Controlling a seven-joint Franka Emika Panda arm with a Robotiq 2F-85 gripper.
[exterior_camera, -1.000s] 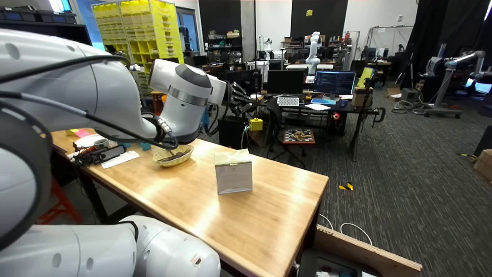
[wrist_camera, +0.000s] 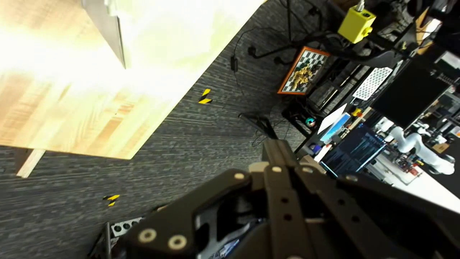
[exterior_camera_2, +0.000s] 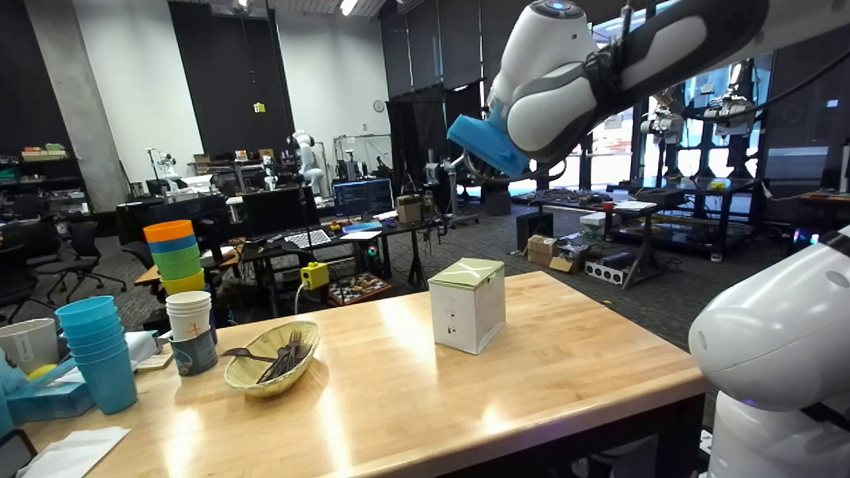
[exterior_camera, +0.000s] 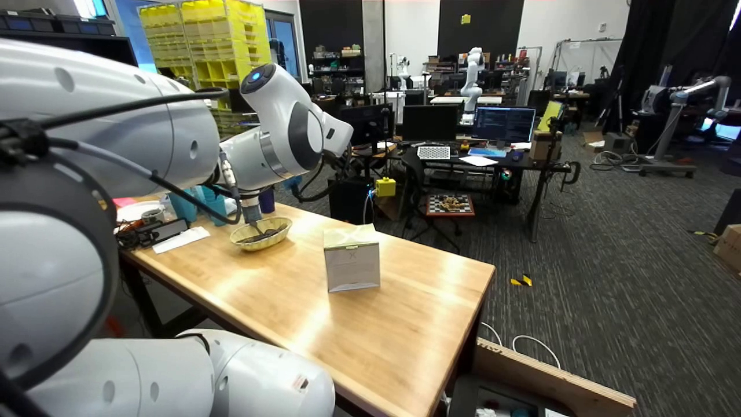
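My gripper is shut at the lower middle of the wrist view, with nothing showing between its fingers. It hangs in the air, tilted, clear of the table. In exterior view 2 the blue part of the hand shows, but the fingertips are hidden. A white box [exterior_camera_2: 470,311] with a pale green top marked by a light cross stands upright on the wooden table [exterior_camera_2: 382,414]. Its side [wrist_camera: 103,26] appears at the upper left of the wrist view, partly washed out by glare. A wicker basket [exterior_camera_2: 271,382] holds several dark forks or similar utensils.
Blue cups [exterior_camera_2: 99,354], stacked paper cups [exterior_camera_2: 190,315] and a tall stack of coloured cups [exterior_camera_2: 174,255] crowd the table's left end in exterior view 2. White paper [exterior_camera_2: 76,454] lies near the front. Around the box, the tabletop is clear.
The arm's wrist has turned and tilted, so the dark fingers that reached out to the right are now mostly hidden in exterior view 1. Box and basket have stayed put.
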